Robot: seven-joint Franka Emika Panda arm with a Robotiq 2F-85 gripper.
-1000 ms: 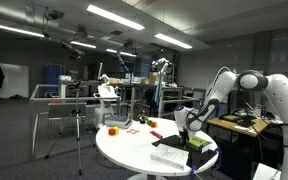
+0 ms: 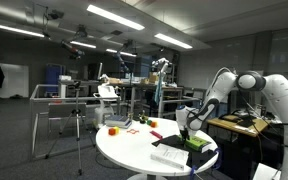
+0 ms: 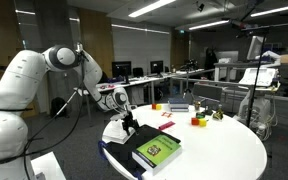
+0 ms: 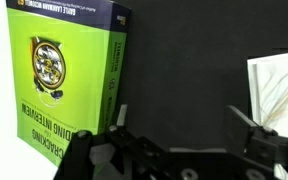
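Observation:
A thick green book (image 4: 59, 80), its cover reading "Cracking the Coding Interview", lies flat on a black mat (image 4: 184, 70) at the left of the wrist view. My gripper is open over bare mat between that book and a white sheet or cloth (image 4: 279, 85); nothing sits between its fingers. Exterior view 2 has the same book (image 3: 156, 152) near the front of the round table, with my gripper (image 3: 129, 128) behind it and to its left. From the other side, the arm reaches down beside the book (image 2: 196, 143).
The white round table (image 3: 224, 150) has open room on its right. Towards the back are a red object (image 3: 166, 126), a yellow-and-red item (image 3: 198, 121) and a grey box (image 3: 180, 108). A white slab (image 2: 169, 155) lies on the near side in exterior view 1.
The arm and gripper have shifted slightly beside the book. The objects on the table stay where they were.

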